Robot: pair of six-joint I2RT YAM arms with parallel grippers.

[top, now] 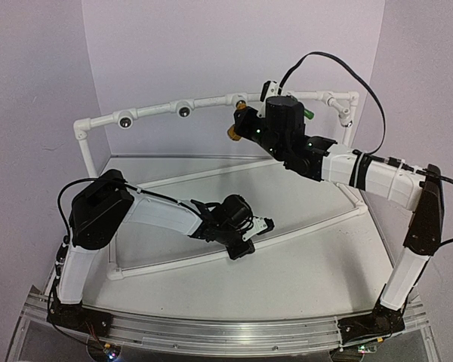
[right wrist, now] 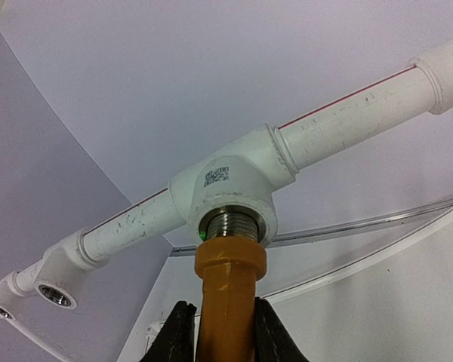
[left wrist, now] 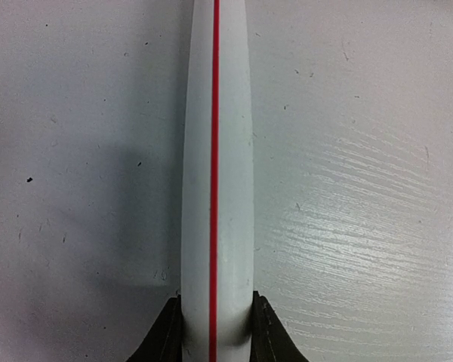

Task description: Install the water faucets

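An orange faucet (right wrist: 228,302) stands against a threaded socket in a white tee fitting (right wrist: 226,181) on the upper pipe, part of its metal thread showing. My right gripper is shut on the faucet's body; the top view shows it (top: 241,121) at the upper pipe. My left gripper is shut on the white lower pipe (left wrist: 230,166) with a red stripe, at the frame's front rail in the top view. A green piece (top: 308,113) shows behind the right arm, partly hidden.
More fittings with open sockets (top: 184,111) line the upper pipe to the left. A capped branch fitting (top: 343,113) is at the right end. The board (top: 309,271) in front of the frame is clear.
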